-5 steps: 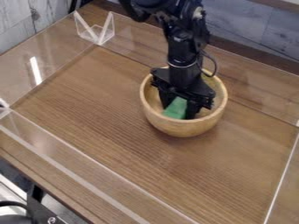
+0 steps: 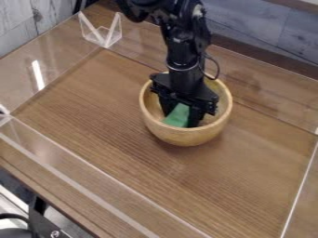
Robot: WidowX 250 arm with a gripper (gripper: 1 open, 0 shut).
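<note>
A tan bowl sits on the wooden table, right of centre. The black gripper reaches down from the top into the bowl, shut on a green object that lies low inside it. The fingertips hide part of the green object.
A clear wire or plastic stand is at the back left, near a grey wall. The left, front and right of the table are open wood. A dark cable lies at the bottom left corner.
The gripper, with the bowl and the green object, has shifted a little to the left since about a second ago.
</note>
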